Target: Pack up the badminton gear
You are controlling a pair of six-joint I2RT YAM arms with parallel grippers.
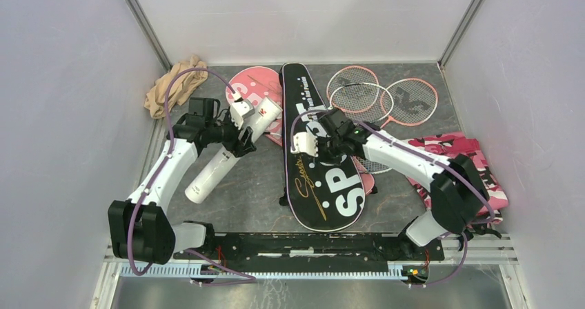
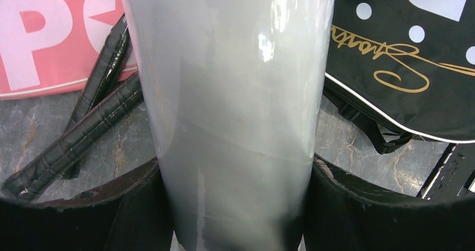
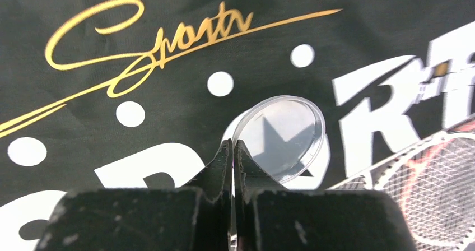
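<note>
A long white shuttlecock tube (image 1: 217, 174) leans diagonally at the left in the top view. My left gripper is shut around its near body, one finger on either side. My right gripper has its fingertips closed on the rim of a clear round lid (image 3: 285, 139), which stands tilted over the black racket bag (image 3: 269, 32). That bag (image 1: 303, 185) lies lengthwise mid-table. Behind the tube is a pink racket cover (image 1: 254, 81). Several rackets (image 1: 412, 102) lie flat at the back right, partly overlapping.
A tan cloth (image 1: 169, 92) is crumpled in the back left corner. Folded pink camouflage fabric (image 1: 483, 178) lies by the right wall. Black racket handles (image 2: 84, 136) stick out from the pink cover near the tube. Grey floor (image 1: 252, 198) is bare at the front left.
</note>
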